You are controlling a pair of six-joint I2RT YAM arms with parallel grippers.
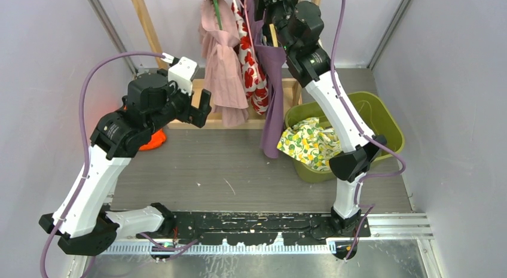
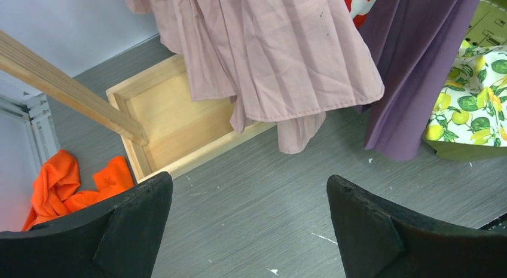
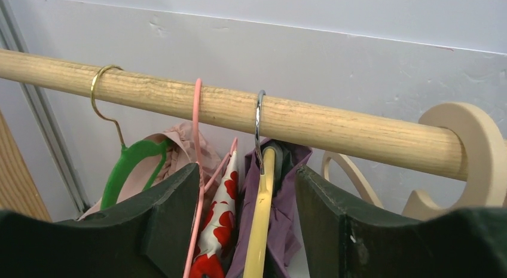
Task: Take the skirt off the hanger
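Observation:
Several garments hang side by side from the rack: a pink pleated one (image 2: 299, 57) on a green hanger (image 3: 128, 164), a red-and-white floral one (image 3: 216, 224) on a pink hanger (image 3: 196, 170), and a purple one (image 2: 403, 69) on a yellow hanger (image 3: 262, 212). Which of them is the skirt cannot be told for certain. Up by the rod, my right gripper has its fingers parted on either side of the yellow hanger's neck and the pink hanger's edge. My left gripper stands open and empty, in front of and below the pink garment.
The wooden rod (image 3: 347, 128) carries a thick beige hook (image 3: 484, 152) at right. A green bin (image 1: 388, 119) with lemon-print cloth (image 1: 311, 143) stands right. Orange cloth (image 2: 57, 188) lies left. The middle floor is clear.

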